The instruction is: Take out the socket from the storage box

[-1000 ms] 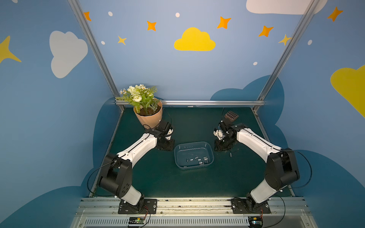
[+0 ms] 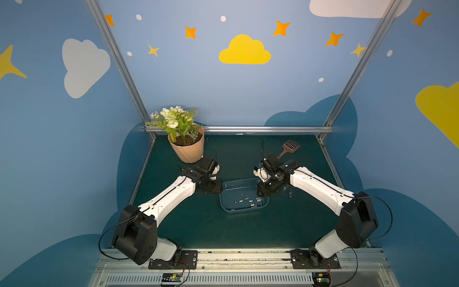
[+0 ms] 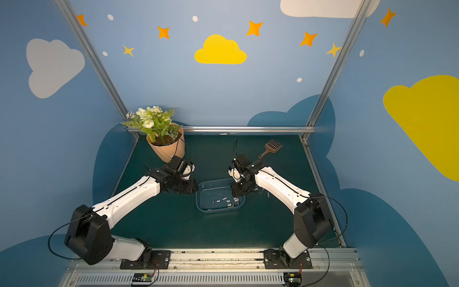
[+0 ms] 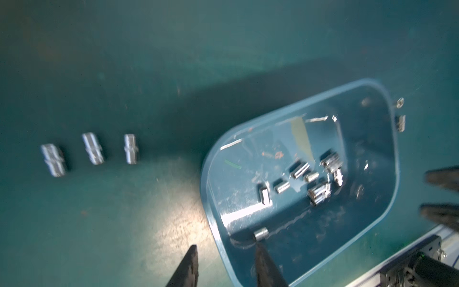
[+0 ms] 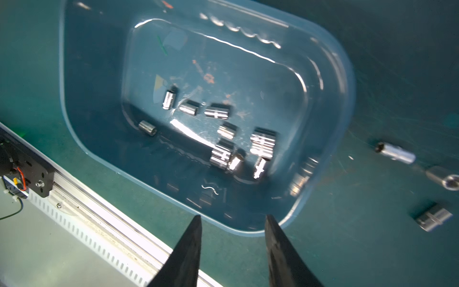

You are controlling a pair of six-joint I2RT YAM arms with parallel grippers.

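Note:
A blue storage box point(image 4: 209, 201) holds several silver sockets, among them one point(image 5: 147, 127) near its side and a group point(image 5: 263, 143) toward one end. Several more sockets point(image 4: 93, 148) point(image 5: 395, 152) lie on the table outside it. My left gripper hangs over the box's near edge in the left wrist view, fingers apart with nothing visible between them. My right gripper is over the box's other end, open and empty.
A potted flower plant point(image 2: 186, 148) stands at the back left, behind my left arm. A brown slotted scoop point(image 2: 289, 146) lies at the back right. The green table point(image 2: 239, 229) is clear in front of the box.
Over the last second my right gripper has moved left and slightly down to over the box. My left gripper has shifted down and right toward the box.

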